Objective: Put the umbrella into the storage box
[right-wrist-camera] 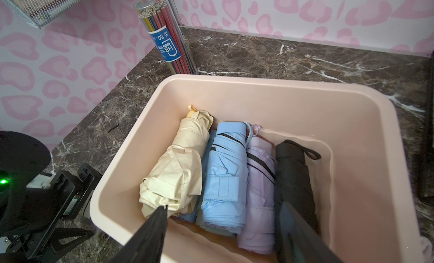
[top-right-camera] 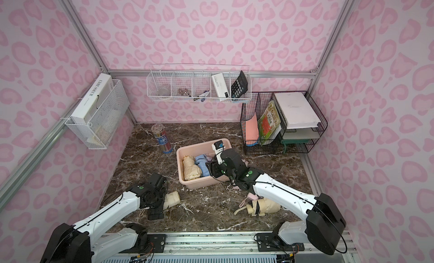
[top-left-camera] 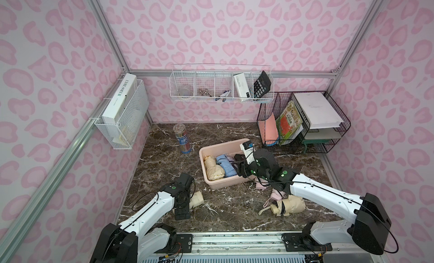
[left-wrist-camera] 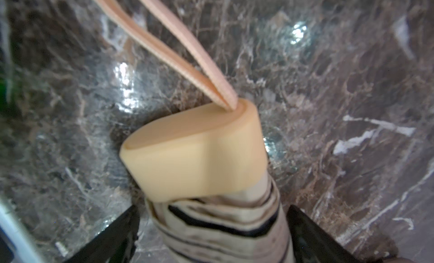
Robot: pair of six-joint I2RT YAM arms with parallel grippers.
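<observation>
A beige umbrella with black stripes (left-wrist-camera: 221, 229) lies on the dark marble table, its tan handle cap (left-wrist-camera: 203, 168) and wrist loop toward the top of the left wrist view. My left gripper is open over it, fingers on either side of the fabric just below the cap. In the top left view that umbrella (top-left-camera: 197, 199) is partly hidden by the left gripper. The pink storage box (right-wrist-camera: 271, 92) fills the right wrist view and holds cream (right-wrist-camera: 176, 168), blue (right-wrist-camera: 223, 177), lilac (right-wrist-camera: 260, 204) and black (right-wrist-camera: 293, 181) umbrellas. Above it, my right gripper is open, holding nothing.
Another beige umbrella (top-left-camera: 291, 205) lies at the right front, with pink umbrellas (top-left-camera: 276, 196) partly under the right arm. A pencil tube (top-left-camera: 182, 138) stands behind the box's left. A black wire rack (top-left-camera: 312, 147) is at the back right. Front middle table is clear.
</observation>
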